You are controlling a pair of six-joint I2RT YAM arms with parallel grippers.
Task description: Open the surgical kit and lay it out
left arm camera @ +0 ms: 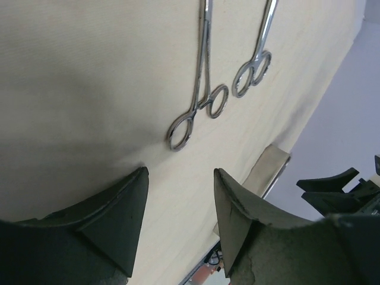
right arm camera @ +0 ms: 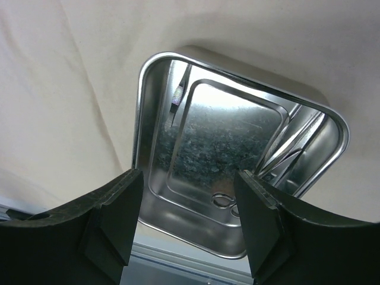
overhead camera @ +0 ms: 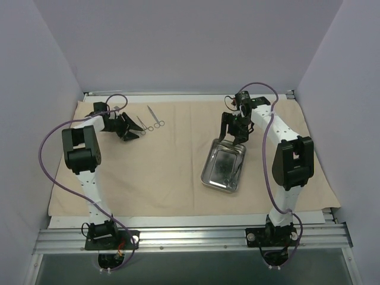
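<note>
Two silver ring-handled instruments lie side by side on the cloth at the far left. In the left wrist view, the nearer scissor-like clamp [left arm camera: 198, 89] rests flat just beyond my left gripper, and the second instrument [left arm camera: 259, 56] lies past it. My left gripper stands open with nothing between its fingers, apart from both. On the right, the metal tray [overhead camera: 205, 172] holds several instruments: a knife-like handle [right arm camera: 178, 95] along one side and ring-handled tools [right arm camera: 285, 145] along the other. Open and empty, my right gripper hovers over the tray.
A beige cloth [overhead camera: 136, 184] covers the table, with a wide bare stretch between the left instruments and the tray. Grey walls [overhead camera: 190, 47] stand at the back and both sides. A metal rail [overhead camera: 190, 237] runs along the front.
</note>
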